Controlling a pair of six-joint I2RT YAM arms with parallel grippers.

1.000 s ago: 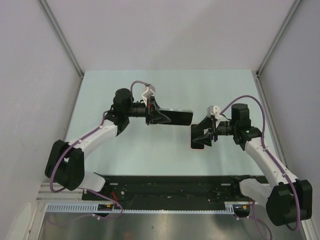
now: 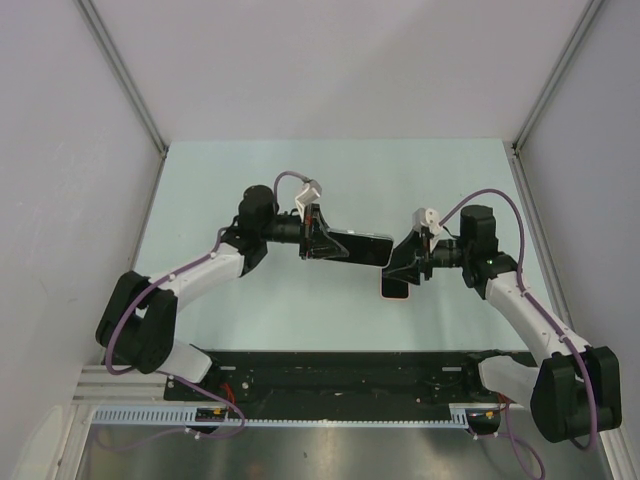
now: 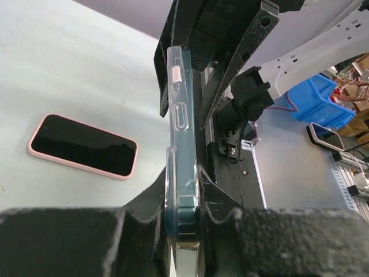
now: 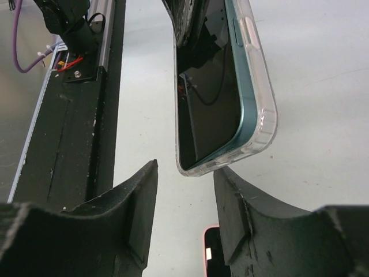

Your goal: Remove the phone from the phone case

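A phone in a clear case [image 2: 358,247], teal-edged with a black screen, is raised level in the top view, held at one end by my left gripper [image 2: 312,238], shut on it. My right gripper stands part open just beside the far end; in the right wrist view the cased corner [image 4: 242,135] hangs just above and between its fingertips, and nothing shows gripped. A second phone [image 3: 82,146] with a pink edge lies on the table beneath.
The white table [image 2: 300,170] is mostly clear. A dark rail [image 2: 330,365] runs along its near edge. In the left wrist view a blue crate [image 3: 323,104] and another device [image 3: 323,136] sit off the table.
My left gripper has moved the cased phone right and slightly toward the near edge, closer to my right gripper, which has shifted only slightly.
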